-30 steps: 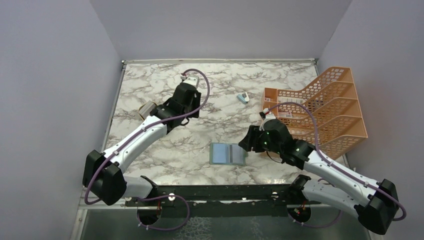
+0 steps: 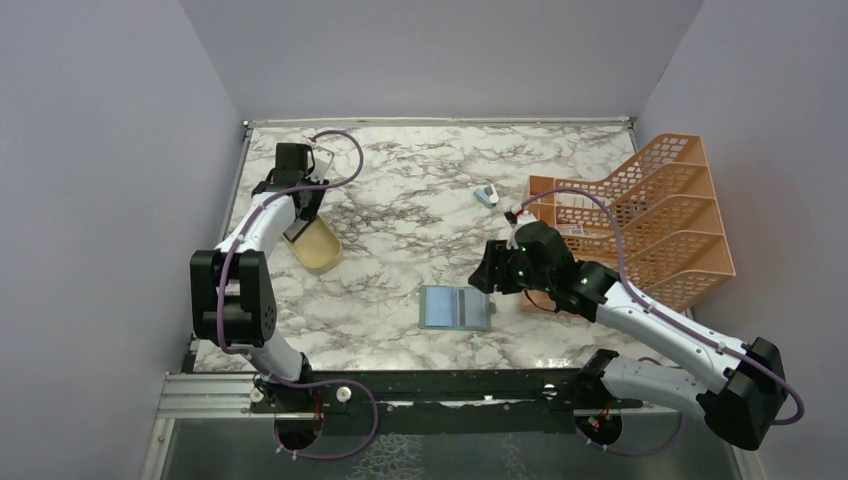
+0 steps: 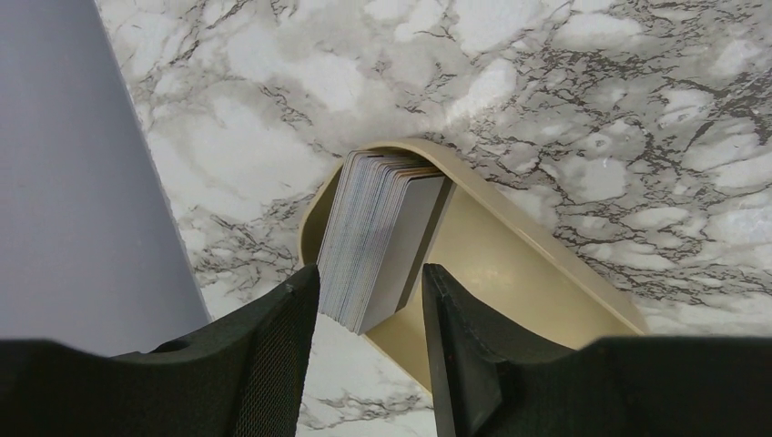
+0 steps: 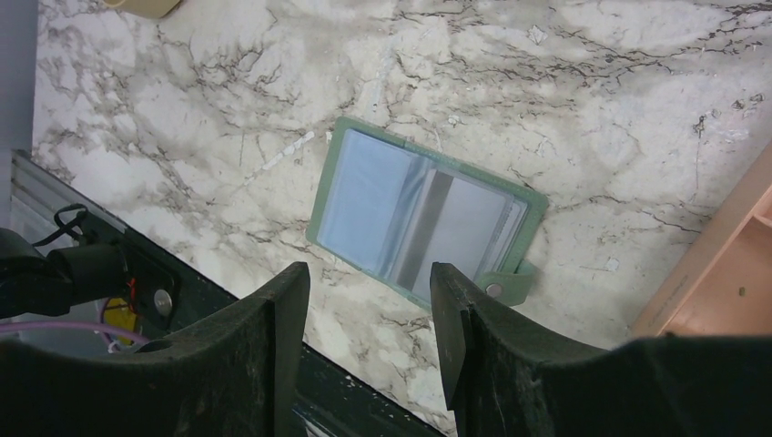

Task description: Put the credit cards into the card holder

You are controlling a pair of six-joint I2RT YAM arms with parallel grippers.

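A stack of cards (image 3: pixel 362 241) leans at one end of a tan tray (image 3: pixel 505 273), their edges facing up, in the left wrist view. My left gripper hangs over that stack, part open, its fingers apart with nothing seen between them but the cards below. From above, the left arm partly covers the tray (image 2: pixel 318 250). On the table's front part lies the green-edged card holder (image 2: pixel 455 307), spread open with clear pockets and a snap tab (image 4: pixel 508 288). Above its right side is my right gripper, part open and empty.
An orange slotted rack (image 2: pixel 655 215) stands along the right, close to the right arm. A small light-blue and white item (image 2: pixel 486 196) lies toward the back. Bare marble table (image 2: pixel 400 230) fills the middle.
The left gripper has swung left from beside the tray to over the cards in it. My right gripper has shifted slightly left and toward the back. Holder and tray stay put.
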